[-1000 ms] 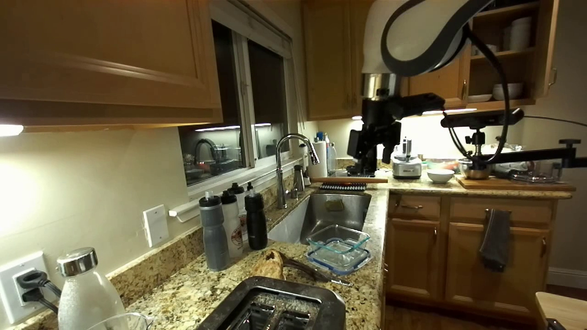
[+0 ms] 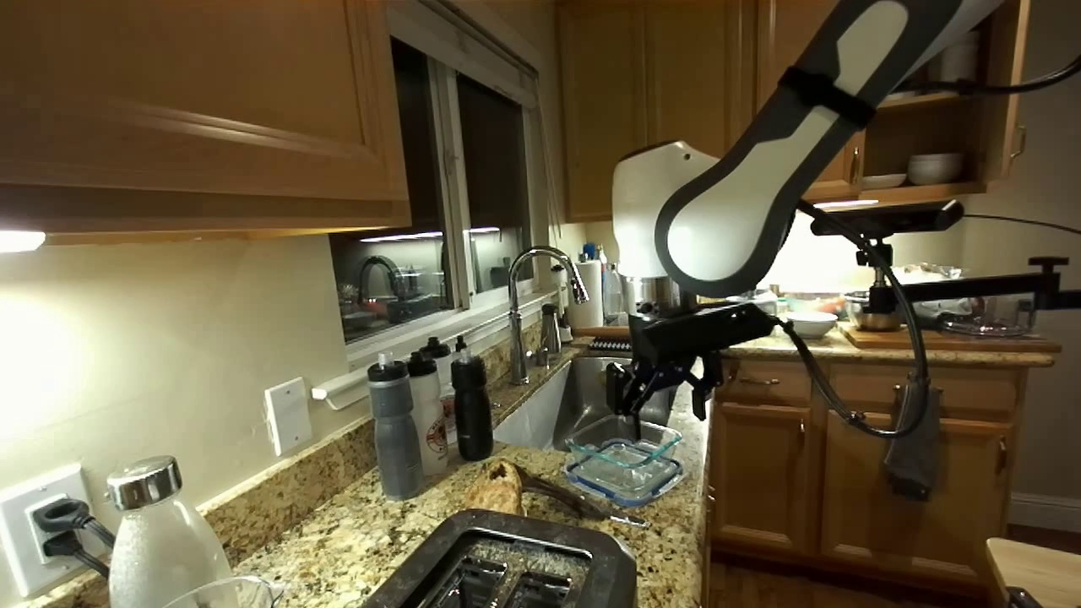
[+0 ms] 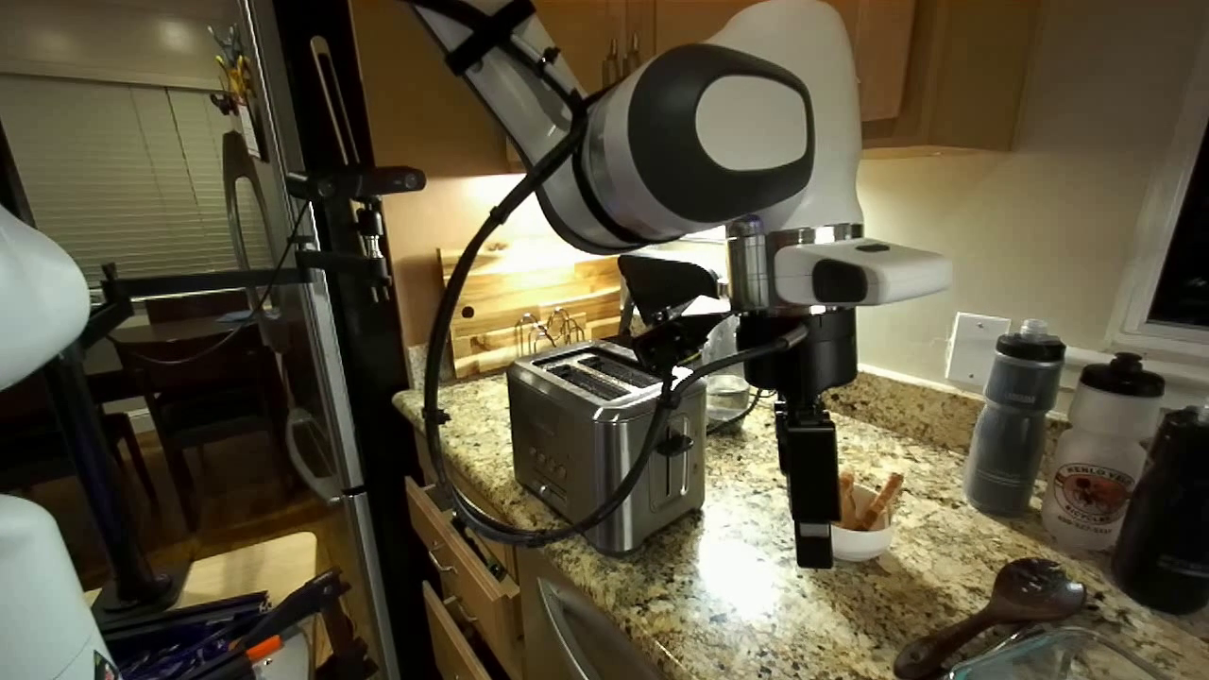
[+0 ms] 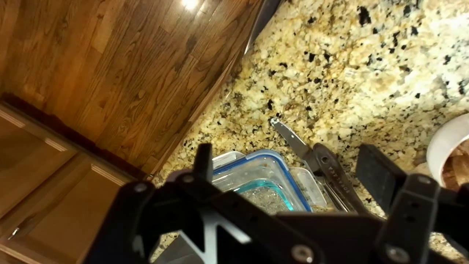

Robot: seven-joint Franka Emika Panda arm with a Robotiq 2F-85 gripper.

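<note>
My gripper is open, its dark fingers wide apart with nothing held between them. Beyond the gap in the wrist view lie a clear glass container with a blue-rimmed lid and a dark spoon, both on the granite counter. A white bowl holding brown stick-shaped pieces sits at the right edge there. In exterior view 1 the gripper hangs above the glass container. From exterior view 2, the gripper overlaps the white bowl.
A steel toaster stands on the counter. Several water bottles line the wall by the sink. The dark spoon rests near the container. The counter front drops to the wooden floor.
The arm has come down and toward the near counter from high over the far side of the sink. The container, bottles and toaster have stayed put.
</note>
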